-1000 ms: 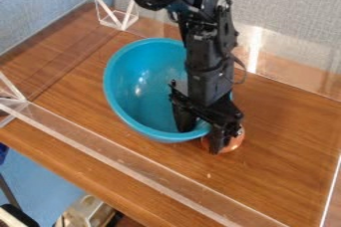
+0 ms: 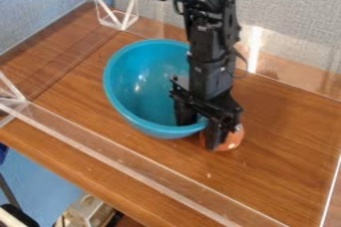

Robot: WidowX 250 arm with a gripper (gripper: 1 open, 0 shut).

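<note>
A teal bowl rests on the wooden table, left of centre. My black gripper hangs down at the bowl's right rim, its lower end over and around a round orange-red object just outside the bowl. The fingers hide much of that object, and whether they grip it or are open is unclear.
Clear plastic edging runs along the table's front left. Clear plastic brackets stand at the back left corner and left edge. Bare wood lies to the right. A textured wall is behind.
My gripper has shifted very slightly over the last second at the bowl's rim. The bowl and the orange-red object look almost unmoved.
</note>
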